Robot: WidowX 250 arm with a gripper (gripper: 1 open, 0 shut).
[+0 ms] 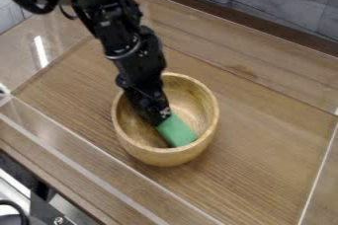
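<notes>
A wooden bowl (195,144) sits on the wooden table, holding a green block (177,133) at its right side. My black gripper (152,109) reaches down from the upper left into the bowl, its lower end at the block's upper end and partly over it. The gripper is open, though its fingers are hard to make out against the dark arm, and whether they touch the block is unclear.
The wooden table (264,91) is clear to the right and at the lower left. Grey surfaces show beyond its back edge at the upper right and at the left.
</notes>
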